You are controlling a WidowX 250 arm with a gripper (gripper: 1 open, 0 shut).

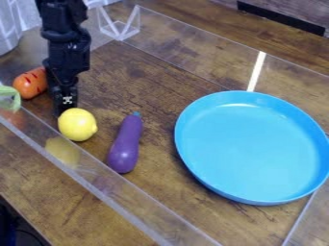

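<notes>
My black gripper (64,91) reaches down from the top left to low over the wooden table, just right of an orange vegetable (33,82) and above a round yellow fruit (77,124). It is open; its fingertips are small and dark, and I cannot tell whether they touch anything. A purple eggplant (125,144) lies right of the yellow fruit. A green-and-white item (8,98) is partly visible at the left edge.
A large blue plate (251,144) fills the right side. Clear plastic walls border the area, one running diagonally across the lower left. Bare table lies above and left of the plate.
</notes>
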